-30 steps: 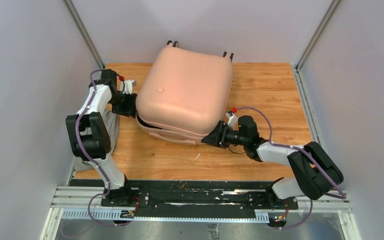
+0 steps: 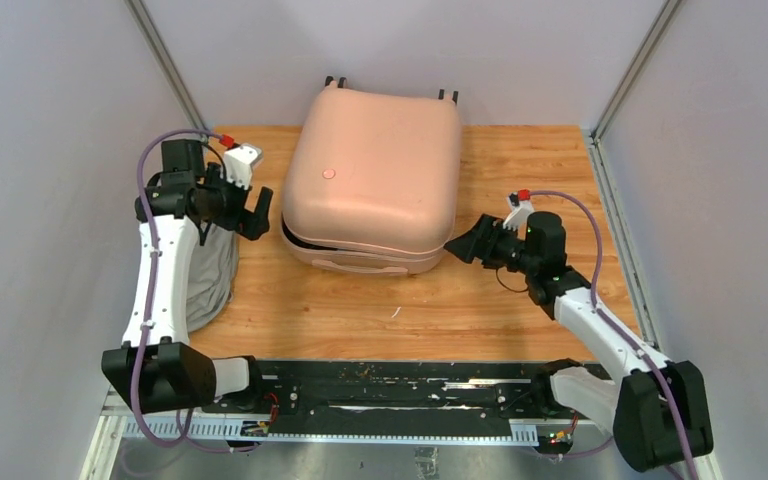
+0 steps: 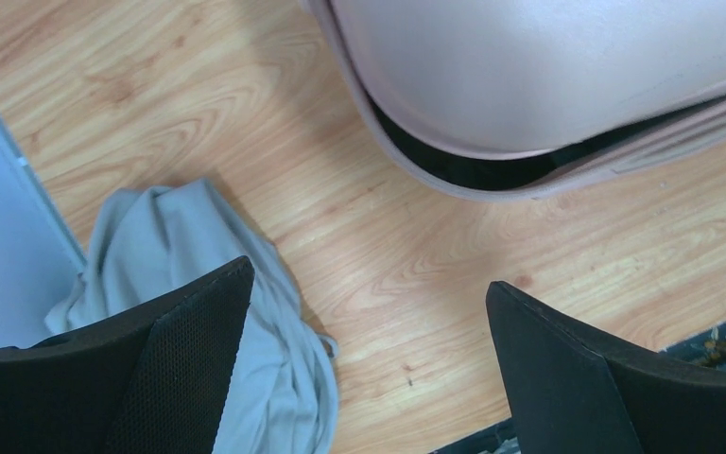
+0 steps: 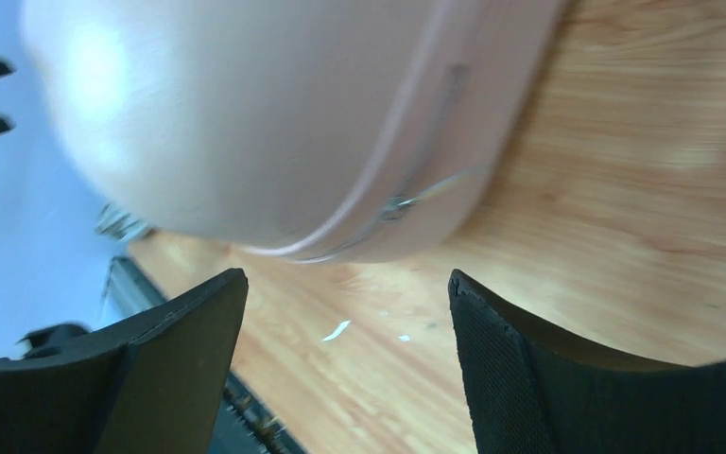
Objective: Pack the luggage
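A pink hard-shell suitcase lies flat on the wooden table, its lid down. Along the front-left corner a dark gap shows between lid and base, seen closely in the left wrist view under the suitcase lid. On the right side, the zipper pull hangs at the seam. My left gripper stands open left of the suitcase, apart from it, with nothing between its fingers. Close by the front-right corner is my right gripper, open and empty; whether it touches the shell cannot be told.
Grey folded cloth lies at the table's left edge, partly under the left arm. The wooden table is clear in front of the suitcase apart from a small white scrap. Walls close off the back and both sides.
The suitcase has turned to lie straighter, its front-right corner farther back. My left gripper has drawn off its left side and opened; the right one has moved back and right.
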